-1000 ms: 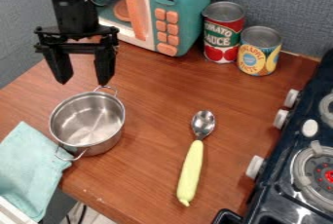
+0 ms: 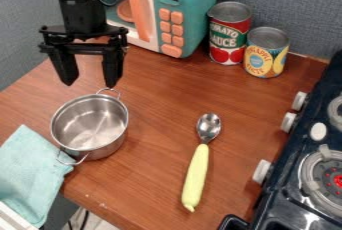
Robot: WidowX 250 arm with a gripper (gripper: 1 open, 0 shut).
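Observation:
The black gripper (image 2: 88, 70) hangs open at the upper left, fingers pointing down, with nothing between them, above and behind a steel pot (image 2: 90, 126). A spoon with a pale yellow handle (image 2: 198, 174) lies lengthwise on the wooden table (image 2: 158, 182), right of the pot. Two cans stand at the back: a red tomato can (image 2: 229, 36) and a yellow-labelled can (image 2: 265, 56).
A teal microwave (image 2: 173, 14) stands at the back. A black stove (image 2: 298, 199) fills the right edge. A light teal cloth (image 2: 30, 172) lies at the front left. The table's middle is clear.

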